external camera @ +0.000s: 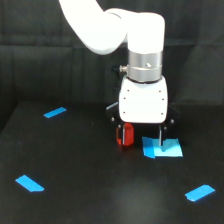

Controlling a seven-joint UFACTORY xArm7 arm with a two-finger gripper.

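Note:
My gripper (141,134) is low over the dark table, right of the middle of the camera view. Its two dark fingers stand well apart, so it is open. A small red object (127,134) stands just by the left finger, partly covered by the finger and the hand. Whether they touch, I cannot tell. Near the right finger lies a light blue piece (165,149), flat on the table, with its upper part behind that finger.
Blue strips lie flat on the table: one at the back left (55,112), one at the front left (29,184) and one at the front right (200,193). Between them the dark table (100,185) is bare. A dark curtain (40,60) hangs behind.

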